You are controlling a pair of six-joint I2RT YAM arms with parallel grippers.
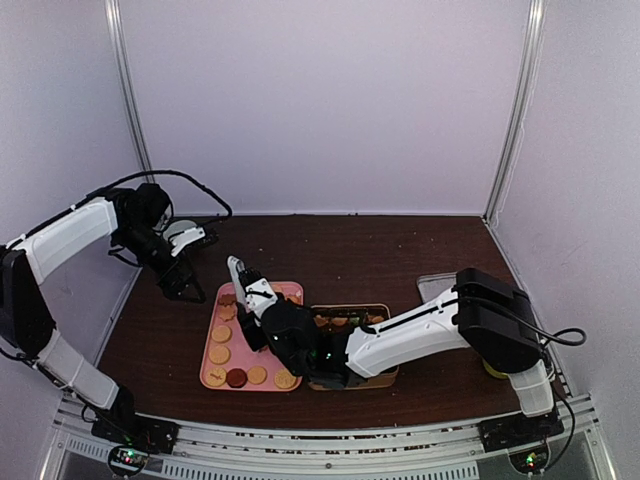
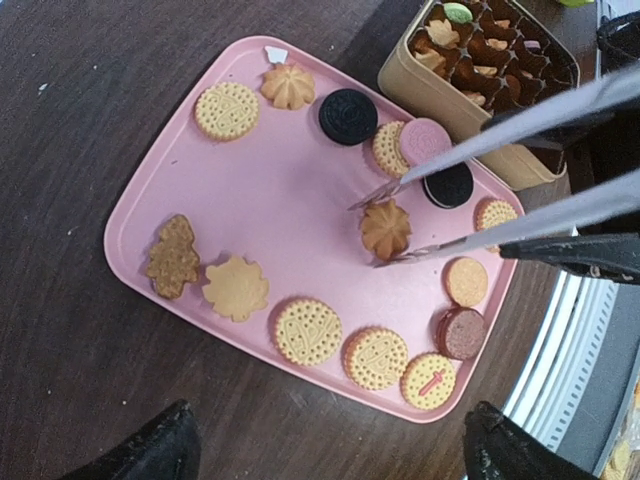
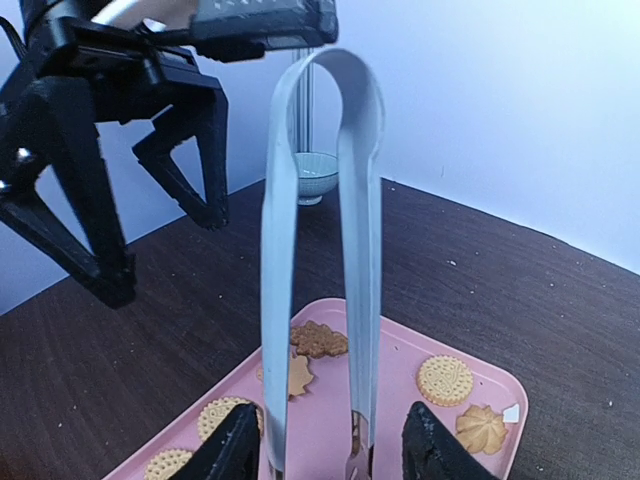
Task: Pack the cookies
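Observation:
On the pink tray [image 1: 240, 360] lie several cookies, among them biscuits, dark rounds and star shapes. Behind it in the left wrist view is a divided box [image 2: 450, 100] with cookies in some compartments. My right gripper is low over the tray, open, with a pair of tongs between its fingers; in the left wrist view the tongs' tips stand either side of a star-shaped cookie [image 2: 385, 228]. My left gripper [image 1: 185, 295] hangs open above the table, left of the tray.
A grey tray [image 1: 435, 283] lies at the right, partly behind the right arm. A bowl [image 3: 314, 172] stands at the back left. The back middle of the table is clear.

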